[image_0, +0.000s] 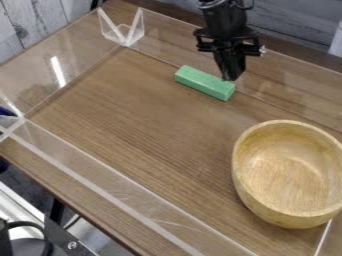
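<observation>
The black gripper (230, 70) hangs over the back of the wooden table, just behind and to the right of a green block (205, 82). It looks shut, with nothing visible between its fingers. The block lies flat on the table, slightly diagonal, apart from the gripper.
A large light wooden bowl (286, 192) fills the right front. A clear plastic object (122, 28) stands at the back left. Clear panels line the left edge, and cables lie at the lower left corner. The table's middle and front left are clear.
</observation>
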